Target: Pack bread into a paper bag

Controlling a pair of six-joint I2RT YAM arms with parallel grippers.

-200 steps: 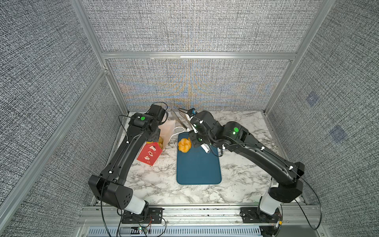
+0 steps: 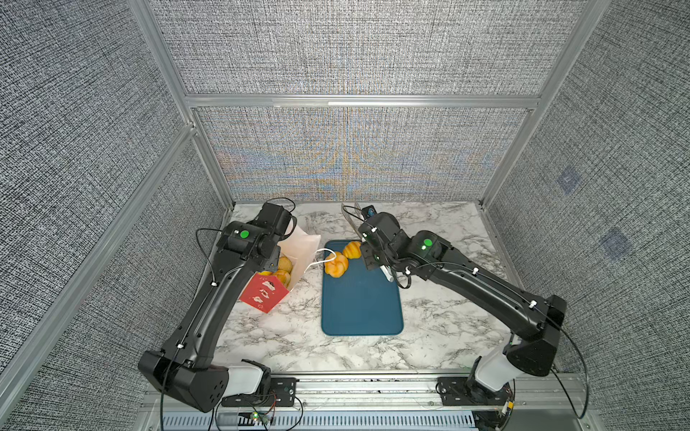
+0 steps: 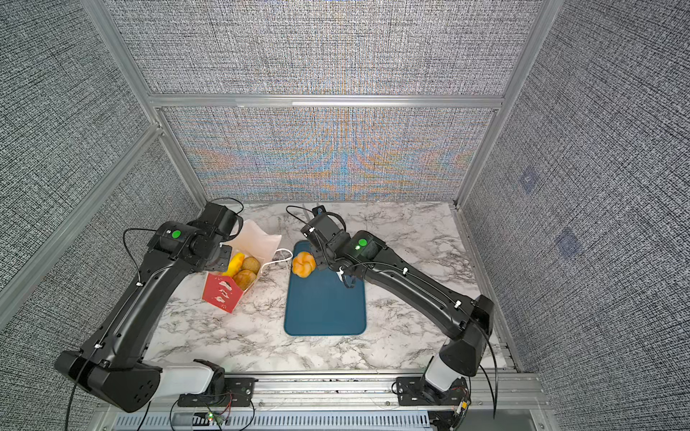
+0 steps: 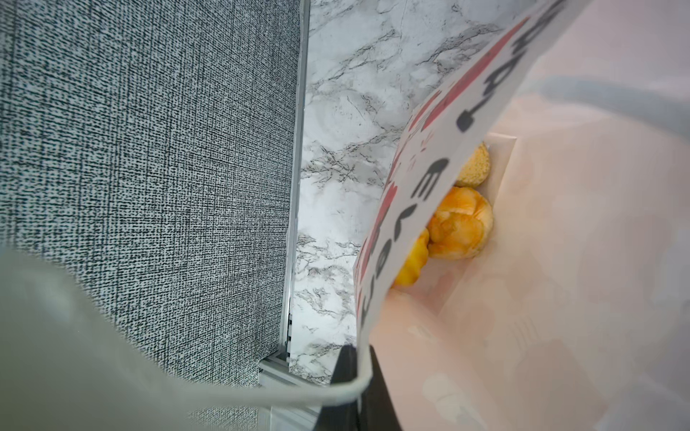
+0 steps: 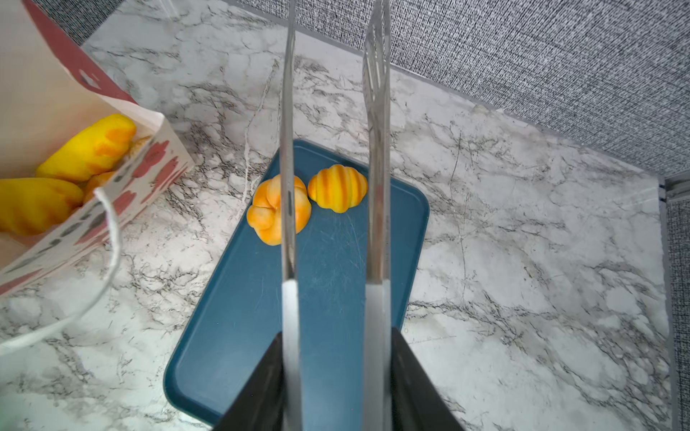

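The paper bag (image 2: 266, 291), red and white, lies tilted on the left with several breads (image 3: 245, 278) inside. My left gripper is shut on the bag's thin rim, its dark fingers pinching the paper. On the blue tray (image 5: 323, 301) rest a knotted bun (image 2: 335, 264) and a striped yellow bread (image 5: 337, 188), both near the far end. Metal tongs (image 5: 289, 258) sit in my right gripper, whose fingers press their outer sides. The tong arms are spread over the tray with the striped bread seen between them; their tips run out of the right wrist view.
A white bag handle (image 2: 325, 259) reaches out toward the tray's left edge, close to the knotted bun. The marble table (image 2: 452, 316) is bare right of the tray. A textured wall (image 4: 143, 165) stands left of the bag.
My left gripper has drawn the bag left and toward the front. The right arm and tongs have shifted right, and the striped bread now shows in the top left view.
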